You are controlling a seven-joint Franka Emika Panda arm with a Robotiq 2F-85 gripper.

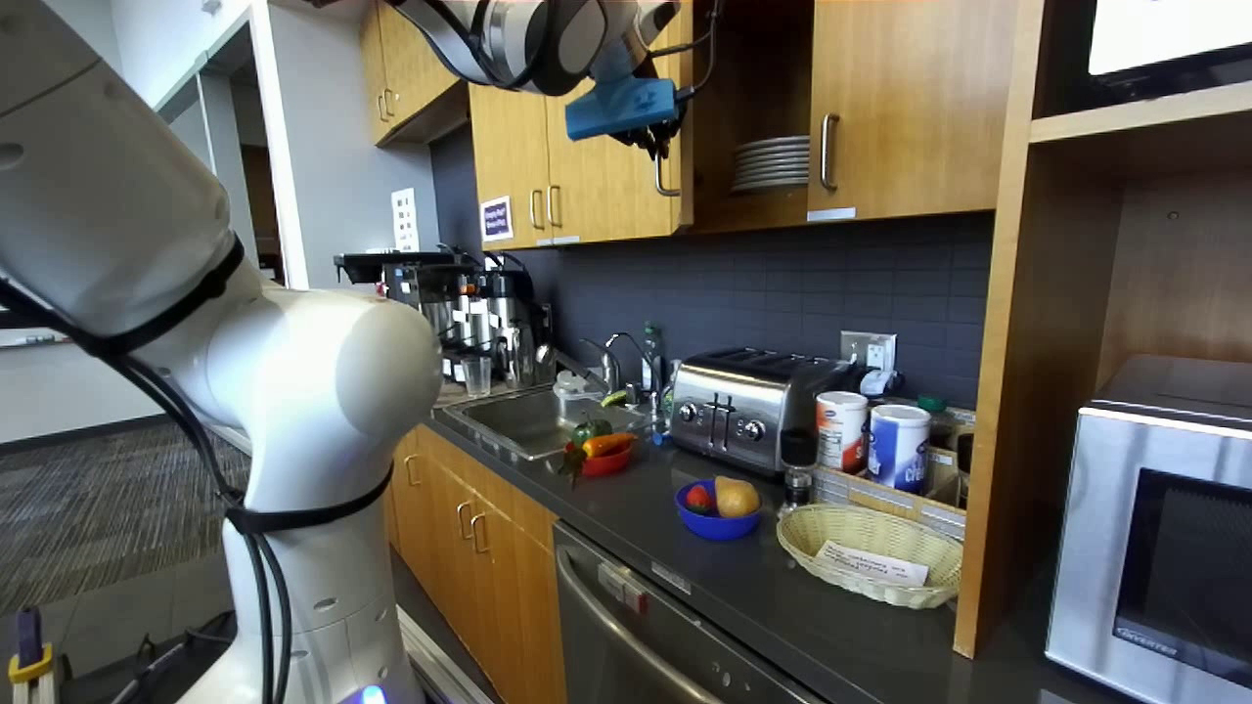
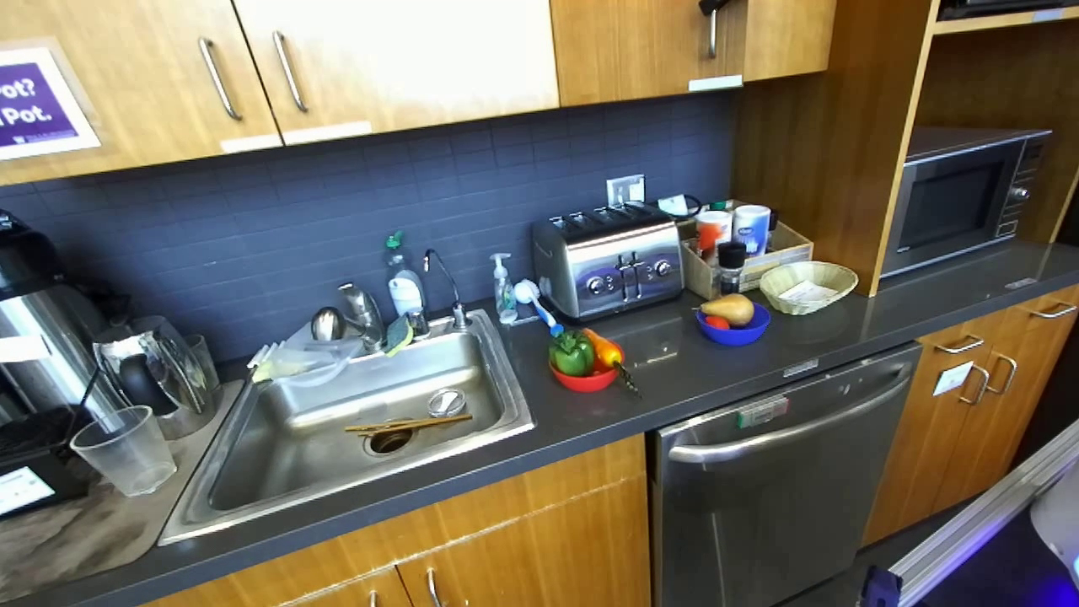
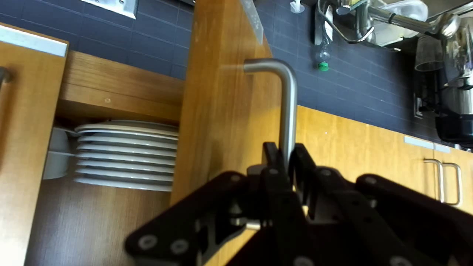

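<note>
In the wrist view my gripper is shut on the metal handle (image 3: 289,102) of an upper cabinet door (image 3: 226,106). The bent upper end of the handle shows clear above the fingers; my fingers cover its middle. That door stands open, with its edge toward the wrist camera. Inside the cabinet is a stack of white plates (image 3: 126,155), also visible as plates (image 1: 771,163) from the first exterior side. There the gripper (image 1: 660,151) hangs high by the handle (image 1: 665,178). In the second exterior view only a dark bit of it appears at the top edge.
Another cabinet door (image 1: 910,111) stands right of the opening, shut. On the counter below are a toaster (image 2: 612,261), a red bowl (image 2: 587,381) of vegetables, a blue bowl (image 2: 735,325) and a wicker basket (image 2: 847,278). The sink (image 2: 238,486) lies to the left.
</note>
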